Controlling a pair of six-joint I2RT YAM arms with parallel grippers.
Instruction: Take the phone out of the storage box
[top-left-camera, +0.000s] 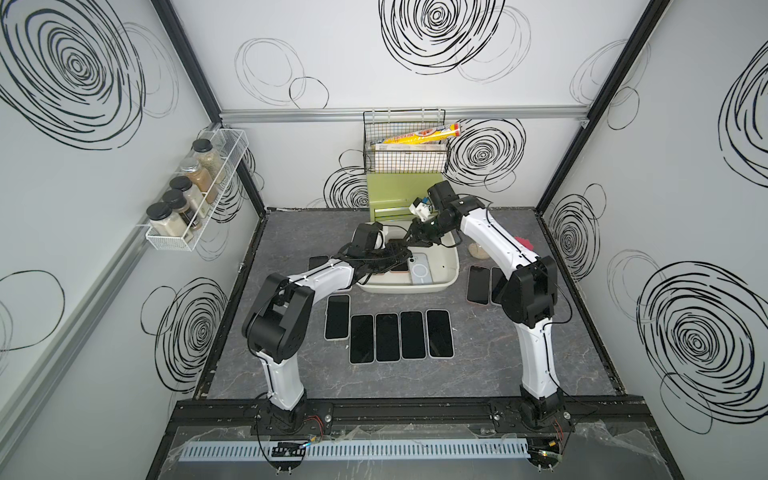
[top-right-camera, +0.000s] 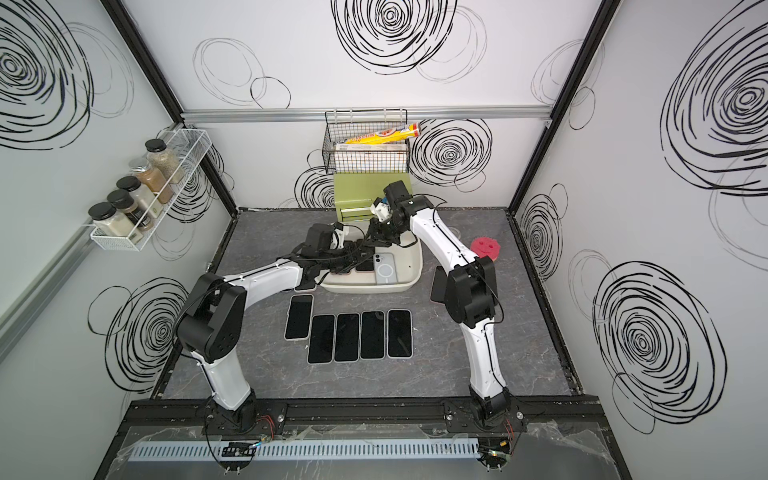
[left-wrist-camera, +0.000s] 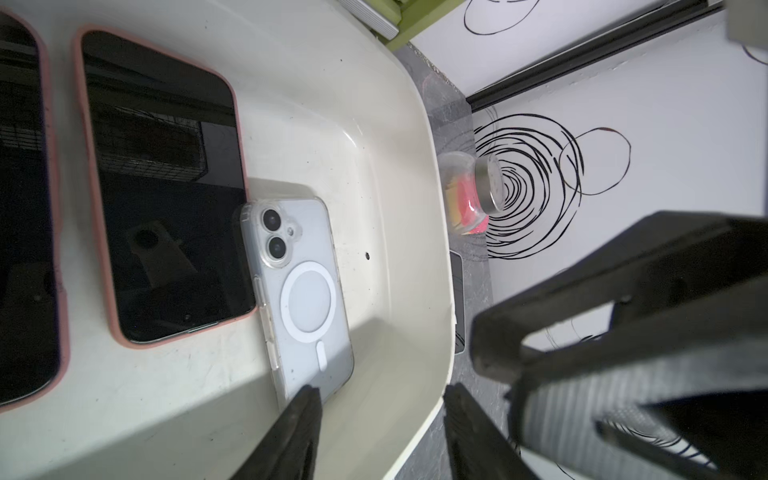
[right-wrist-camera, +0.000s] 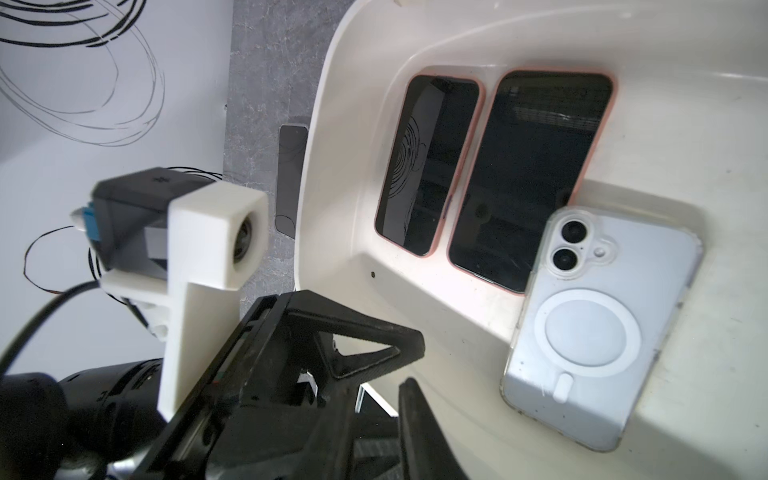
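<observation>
In the white storage box (top-left-camera: 453, 276), a clear-cased phone (right-wrist-camera: 593, 340) lies back side up, its camera and white ring showing. In the left wrist view this phone (left-wrist-camera: 304, 300) rests close beside a pink-cased phone (left-wrist-camera: 164, 200), screen up. Another pink-cased phone (right-wrist-camera: 428, 164) lies farther along. My left gripper is partly open near the clear phone's lower end and the box rim, its fingers empty. The right gripper has only a narrow gap between its fingertips, with no phone in it, apart from the clear phone.
Several dark phones (top-left-camera: 413, 334), lie in front of the box. Another phone (top-left-camera: 478, 285) lies to its right. A green container (top-left-camera: 406, 192) stands behind, under a wire basket (top-left-camera: 405, 160). Both arms crowd together over the box.
</observation>
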